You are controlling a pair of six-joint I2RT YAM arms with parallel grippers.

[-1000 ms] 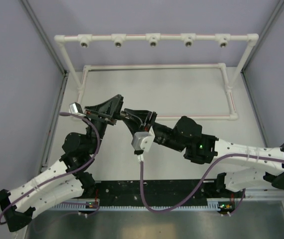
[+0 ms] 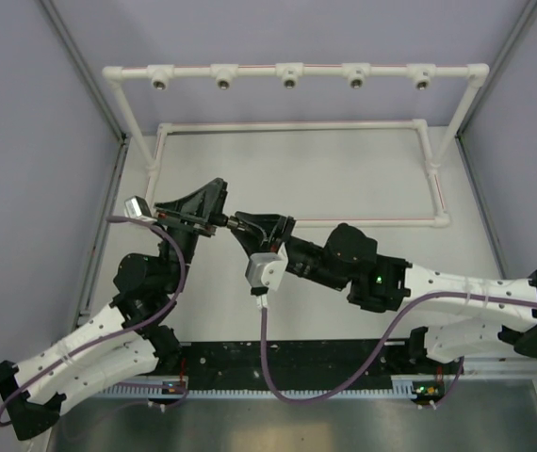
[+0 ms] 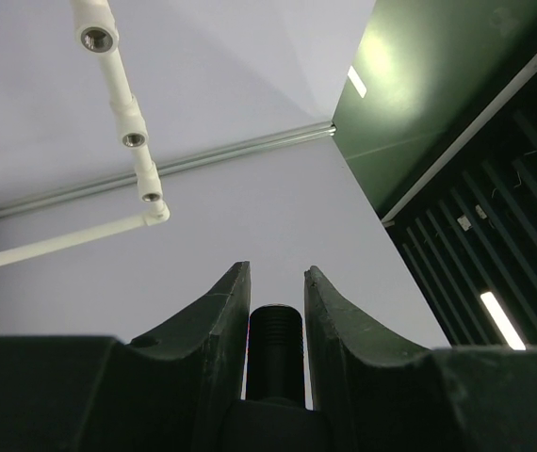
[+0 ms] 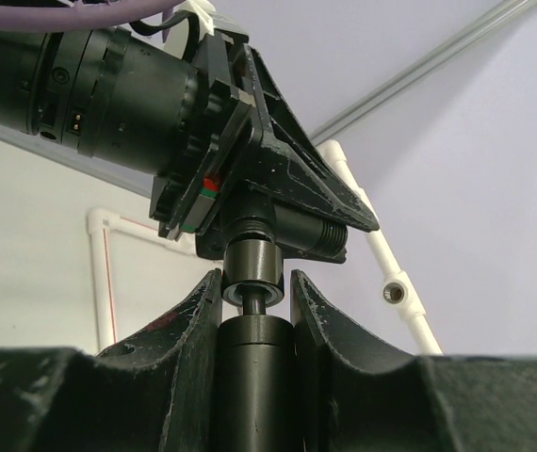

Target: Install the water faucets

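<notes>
In the right wrist view, my left gripper comes down from the upper left, shut on a black faucet piece with a threaded side outlet (image 4: 299,233) and a metal collar (image 4: 252,268). A thin stem (image 4: 252,303) joins that collar to a black cylinder (image 4: 254,372) between the fingers of my right gripper. Whether those fingers grip the cylinder or stand slightly apart from it is unclear. The left wrist view has a black rounded end (image 3: 275,353) between the fingers of my left gripper. From above, both grippers meet around the short dark stem (image 2: 230,222).
At the back stands a white pipe frame (image 2: 256,71) with several threaded sockets (image 2: 289,82) facing forward. A lower white pipe loop (image 2: 292,127) lies on the white table. Purple cables (image 2: 325,395) hang from both arms. Table space between frame and arms is clear.
My left gripper has shifted slightly left. My right gripper has also moved a little left and down in the top view. More of the dark stem shows between them.
</notes>
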